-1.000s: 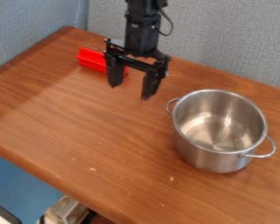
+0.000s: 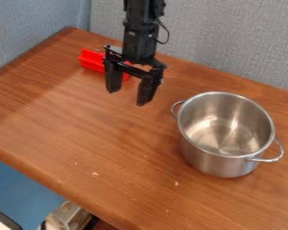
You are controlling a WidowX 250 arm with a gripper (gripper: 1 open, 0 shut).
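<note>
My black gripper [image 2: 130, 88] hangs over the back middle of the wooden table, its two fingers apart and open, with no object visible between them. Partly hidden behind it, a red object [image 2: 93, 59] lies near the back left; its shape is hard to make out. A steel pot [image 2: 226, 135] with two side handles stands upright on the right, apart from the gripper.
The wooden table [image 2: 98, 153] is otherwise clear across its left and front middle. A blue wall [image 2: 26, 27] borders it at the left, a grey wall [image 2: 230, 45] at the back. Some metal hardware [image 2: 67, 217] sits below the front left edge.
My gripper has moved a little to the left, away from the pot. The red object and the pot appear unmoved.
</note>
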